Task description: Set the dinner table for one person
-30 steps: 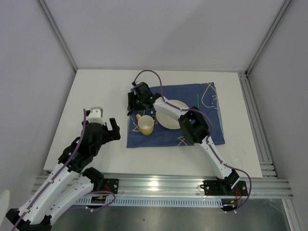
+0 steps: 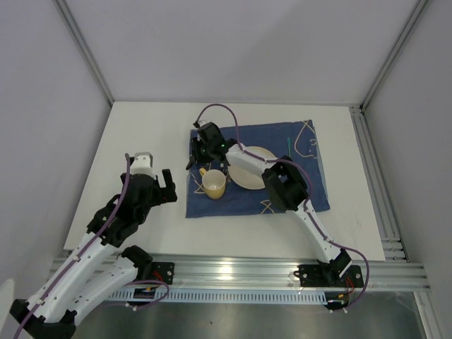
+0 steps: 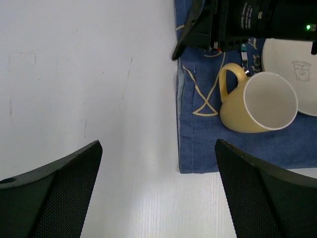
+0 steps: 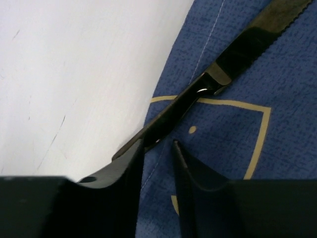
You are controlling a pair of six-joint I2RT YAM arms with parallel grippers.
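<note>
A blue placemat [image 2: 226, 205] carries a cream plate [image 2: 247, 176] and a yellow mug [image 2: 214, 183]. A black knife [image 4: 233, 59] lies diagonally on the mat, its handle end reaching the left edge. My right gripper is low over that handle at the mat's upper left, its fingers part open and slightly apart; the handle's end is just beyond the left finger. My left gripper [image 2: 167, 185] hangs open over bare table left of the mat, nothing between its fingers.
The white table [image 2: 127, 127] is clear at the far left, along the back and at the right. A thin teal utensil [image 2: 289, 145] lies on the mat right of the plate.
My left gripper has shifted very slightly. The right arm is nearly still in the top view.
</note>
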